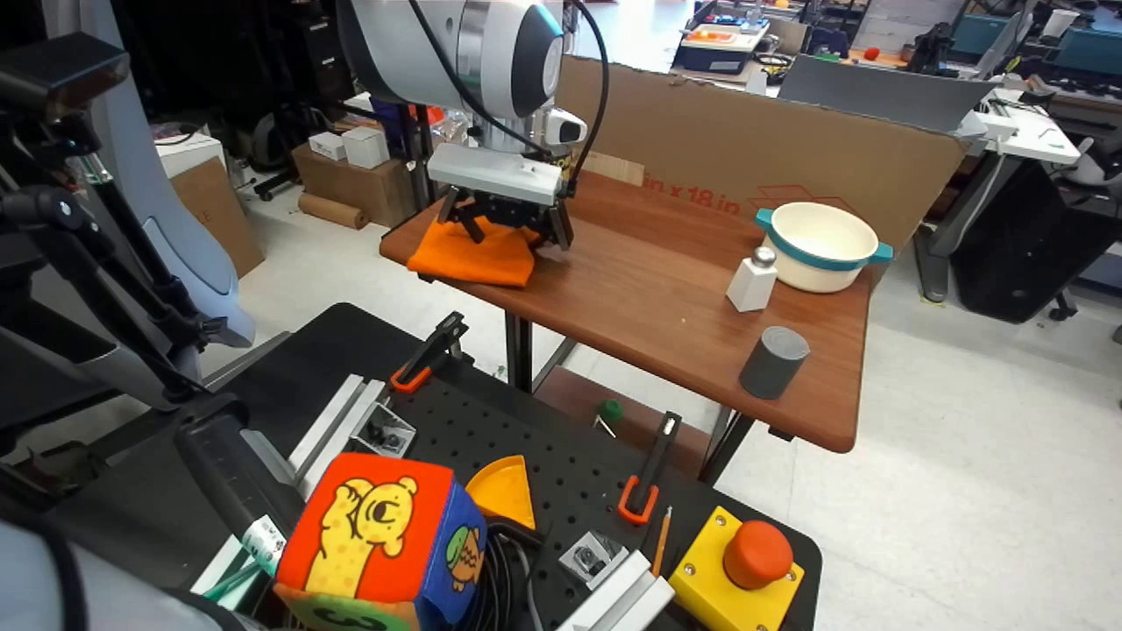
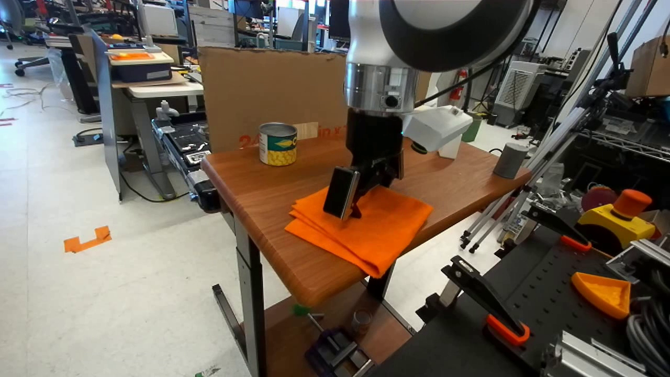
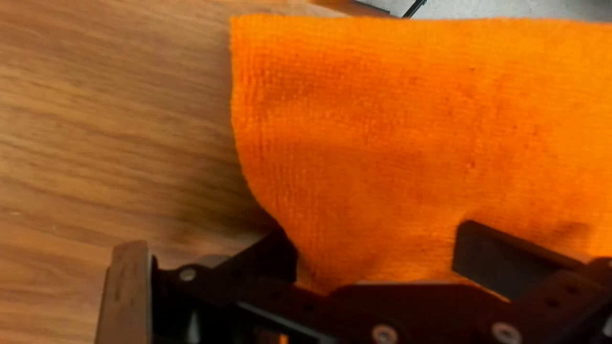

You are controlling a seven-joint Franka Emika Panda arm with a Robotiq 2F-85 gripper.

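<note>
The folded orange cloth (image 1: pixel 479 256) lies near the table's left end in exterior view 1, close to its front edge. My gripper (image 1: pixel 510 223) is down at the cloth with its fingers spread wide. In exterior view 2, one finger (image 2: pixel 342 192) stands over the cloth (image 2: pixel 389 229). Below the open gripper in the wrist view, the cloth (image 3: pixel 401 132) runs in between the fingers. Its left edge bends inward there, and bare wood shows beside the left finger (image 3: pixel 123 292). The cloth's contact under the gripper is hidden.
A white pot with teal handles (image 1: pixel 820 237), a white shaker (image 1: pixel 753 280) and a grey cylinder (image 1: pixel 775 362) stand on the right of the table. A corn can (image 2: pixel 278 144) is near the back edge. The wooden table (image 1: pixel 652 284) is clear in the middle.
</note>
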